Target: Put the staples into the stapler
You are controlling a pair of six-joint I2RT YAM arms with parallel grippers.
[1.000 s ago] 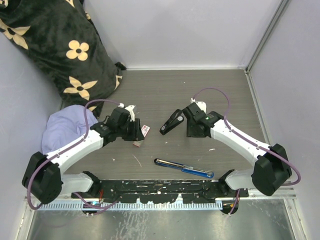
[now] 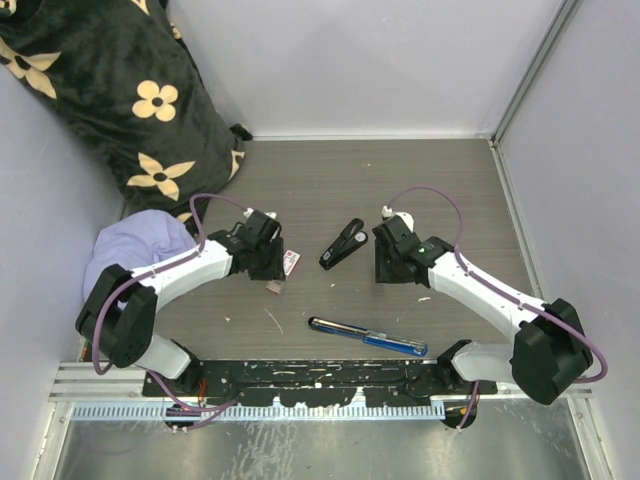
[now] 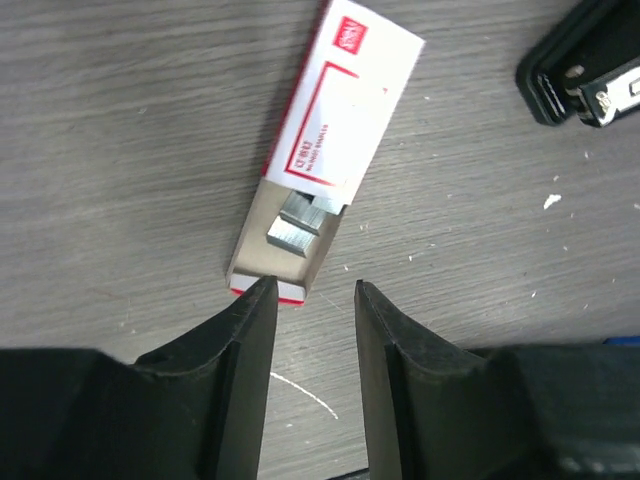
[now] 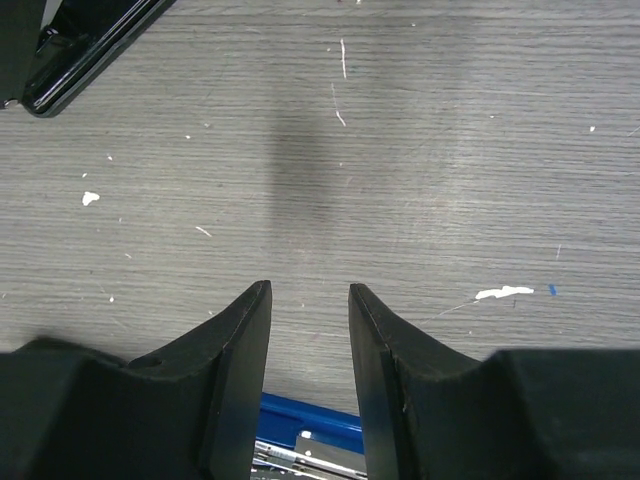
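Note:
The staple box (image 3: 345, 110), white and red, lies on the table with its tray slid part way out, and silvery staple strips (image 3: 292, 235) show inside the tray. My left gripper hovers over the tray's near end, its fingers apart and nothing between them. A black stapler (image 2: 344, 244) lies closed or nearly so between the two arms; its end also shows in the left wrist view. To the right of the stapler my right gripper is above bare table, open and empty.
A blue and silver stapler, opened out flat, lies along the front of the table. A lilac cloth (image 2: 140, 250) and a dark flowered cushion (image 2: 140, 110) fill the left side. The back of the table is clear.
My left gripper has shifted slightly around the staple box, with its arm reaching farther right than a second ago. The right arm moved only a little; stapler and box look unmoved.

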